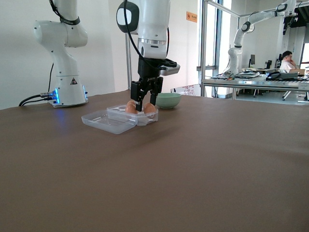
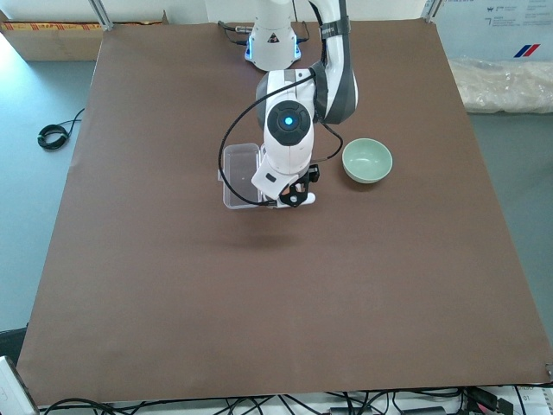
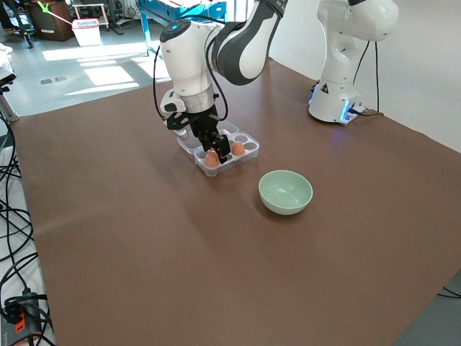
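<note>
My black gripper point(image 1: 145, 101) is down in a clear plastic egg tray point(image 1: 149, 121) with a hinged lid point(image 1: 104, 124), between brown eggs point(image 1: 131, 108). In the top view its two fingers look apart; whether an egg is between them I cannot tell. In the left view the arm hides the eggs, and the lid point(image 2: 240, 160) shows beside it. A pale green bowl point(image 2: 367, 160) stands empty on the brown table, right of the tray in the left view and nearer the camera in the right view point(image 3: 285, 189).
The robot's white base point(image 2: 271, 47) stands at the back of the table point(image 2: 276, 303). The front and sides of the table are clear. Cables point(image 2: 104, 408) lie off its front edge.
</note>
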